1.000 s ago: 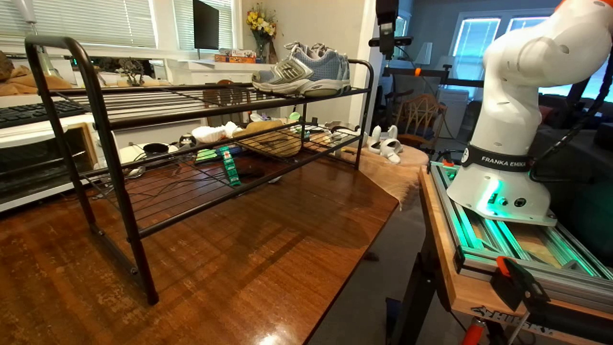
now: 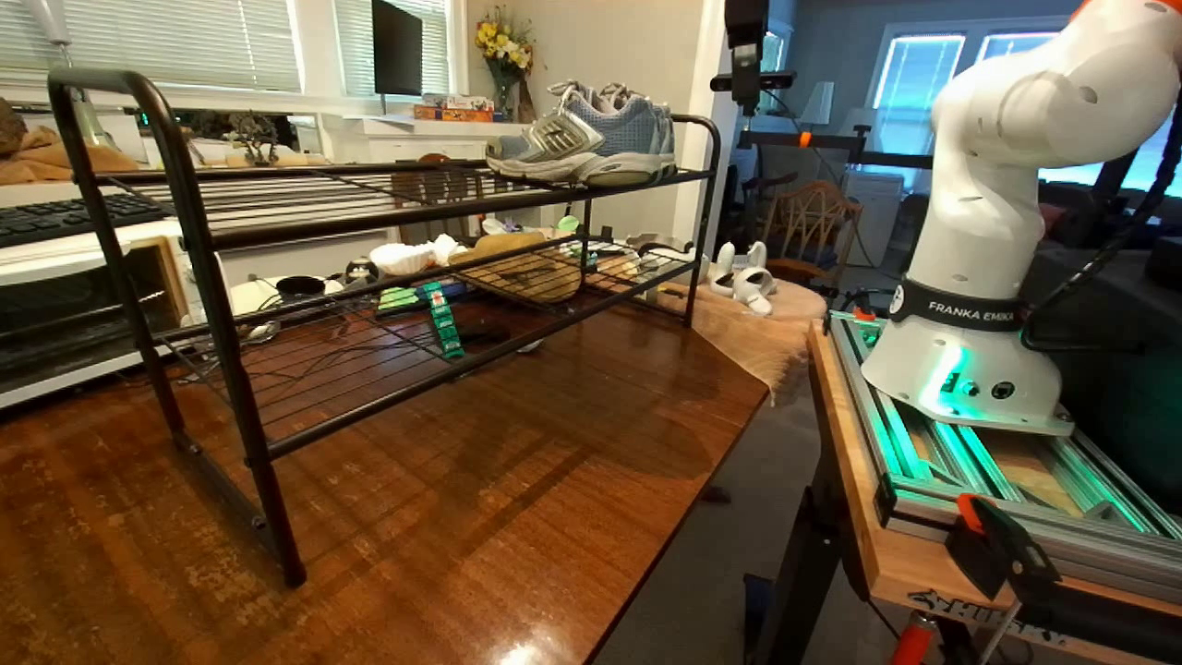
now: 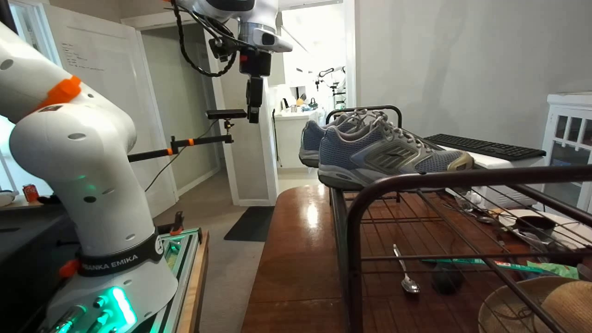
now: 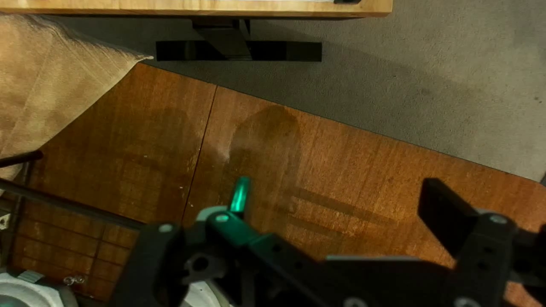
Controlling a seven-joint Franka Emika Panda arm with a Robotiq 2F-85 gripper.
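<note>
A pair of grey-blue running shoes (image 2: 598,139) rests side by side on the top shelf of a dark metal shoe rack (image 2: 443,212), at its far end. In exterior view 2 the nearer shoe (image 3: 377,152) points right, toes over the shelf wires. My gripper (image 3: 255,102) hangs in the air, pointing down, left of the shoes and higher than them. Seen from the wrist, the gripper is open, its fingers wide apart with only bare tabletop below. Parts of the shoes peek in along the bottom edge of that view.
The wooden table (image 2: 521,488) is clear in front of the rack. Beneath the rack lie a spoon (image 3: 408,277), a straw hat (image 3: 566,308) and other clutter. A camera on a bar (image 3: 226,114) stands near my gripper. A keyboard (image 3: 483,146) sits beyond the rack.
</note>
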